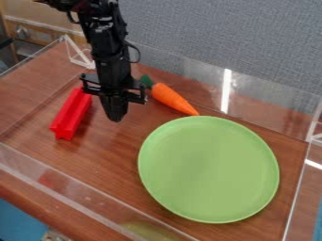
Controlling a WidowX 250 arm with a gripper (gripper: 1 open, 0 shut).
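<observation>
My black gripper [116, 105] hangs low over the wooden table at upper left, fingertips pointing down; it looks shut, with nothing visible between its fingers. Just left of it lies a red elongated block or tray [71, 118]. To its right, a toy carrot [174, 99] with a green top lies on the table, its top partly behind the gripper. A large green plate [209, 170] fills the right front of the table.
Clear low walls [289, 188] border the table [94, 174]. A grey wall [227, 42] stands behind. Bare wood lies in the left front, between the red object and the plate.
</observation>
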